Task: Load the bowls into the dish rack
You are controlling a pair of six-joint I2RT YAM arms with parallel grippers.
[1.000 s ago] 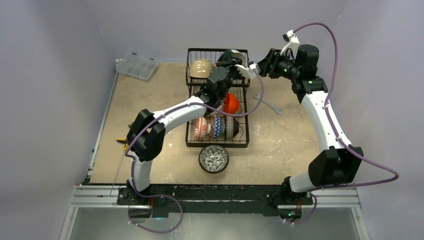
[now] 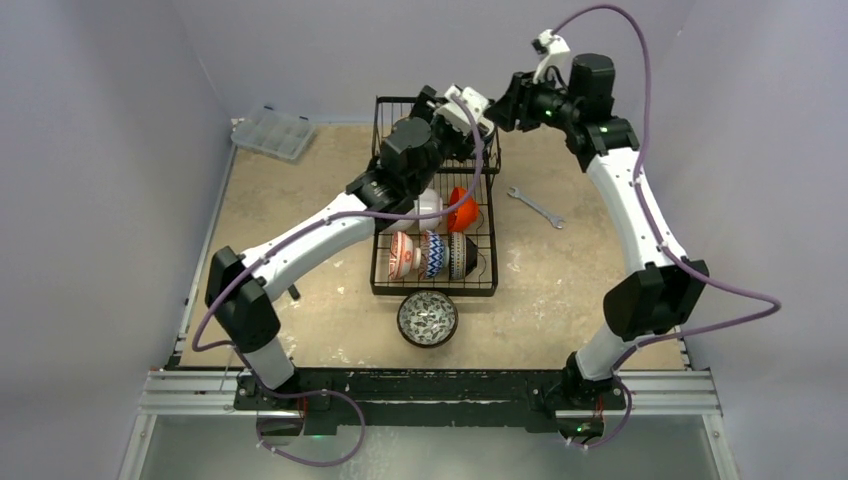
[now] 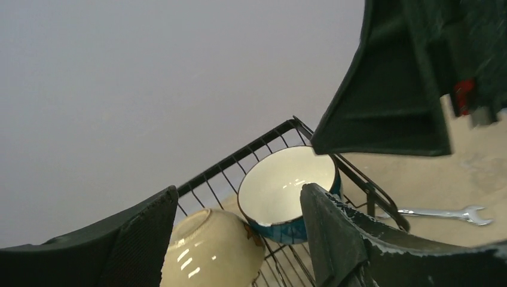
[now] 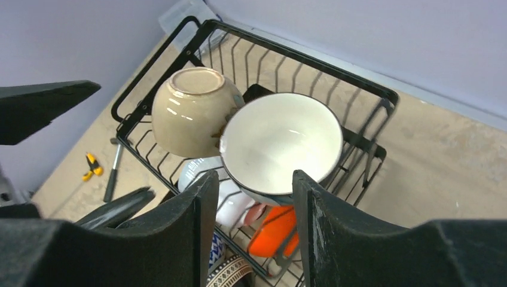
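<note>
On the rack's upper tier, a teal bowl with a white inside [image 3: 287, 185] leans tilted beside an upside-down beige bowl [image 3: 213, 248]. My left gripper is open above that tier, its fingers apart and empty. In the right wrist view, my right gripper also stands open, with the white-lined bowl [image 4: 281, 143] beyond its fingertips. The lower tier of the dish rack [image 2: 435, 291] holds a white bowl [image 2: 430, 208], an orange bowl [image 2: 463, 211] and several patterned bowls. A black-and-white patterned bowl [image 2: 428, 318] rests on the table before the rack.
Both grippers are close together over the upper tier. A wrench [image 2: 537, 208] lies right of the rack, and a clear compartment box [image 2: 273, 133] sits at the back left. Yellow-handled pliers [image 4: 92, 166] lie left of the rack. Front right table is clear.
My left arm has swung left and backward over the beige bowl. My right gripper has come left, nearer the upper tier.
</note>
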